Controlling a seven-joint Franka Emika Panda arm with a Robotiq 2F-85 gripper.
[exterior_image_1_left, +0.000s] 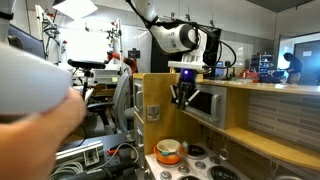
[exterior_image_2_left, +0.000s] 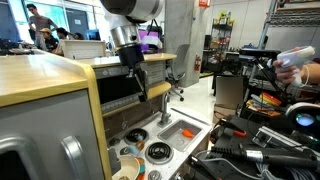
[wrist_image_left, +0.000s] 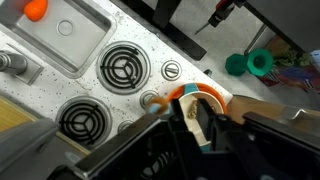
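My gripper hangs from the arm, high above the stove top and in front of the wooden shelf. In exterior view 2 the gripper points down with no object hanging beneath it. Its dark fingers look parted, though the gap is hard to see. Below in the wrist view, a cream bowl sits in an orange pot, partly covered by the gripper. Beside the pot a blurred orange and blue thing shows; what it is cannot be made out.
Coil burners lie beside the pot. A sink at the counter's far end holds an orange item. Above the stove, a microwave and the wooden shelf stand close to the arm. A green cup rests off the counter.
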